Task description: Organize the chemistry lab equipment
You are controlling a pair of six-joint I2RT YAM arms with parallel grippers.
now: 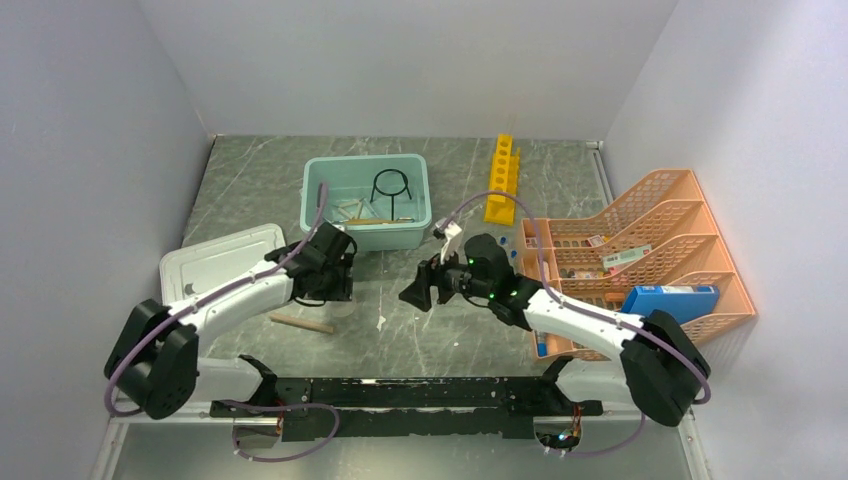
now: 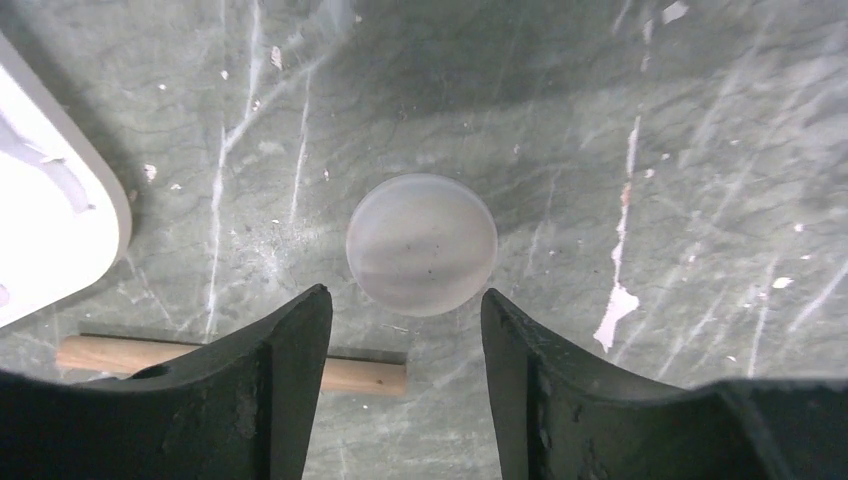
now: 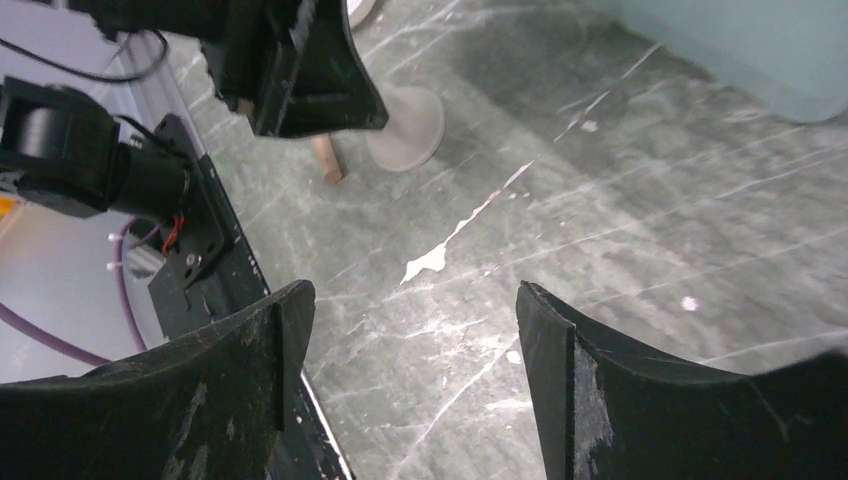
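Note:
A clear round dish (image 2: 421,243) lies flat on the marble table. My left gripper hangs just over it, open, its fingertips at the dish's near edge with nothing held. A wooden stick (image 2: 365,376) lies nearer the front, beside the dish. My right gripper (image 1: 418,290) stands open over the middle of the table, right of the dish, with nothing between its fingers. A teal bin (image 1: 418,172) holding a ring stand, a triangle and other pieces sits at the back, and a yellow tube rack (image 1: 501,172) stands right of it.
A white tray (image 1: 180,268) lies at the left. A peach organizer (image 1: 690,215) with a blue box (image 1: 668,301) and small items fills the right side. Bare table shows in the centre front and at both back corners.

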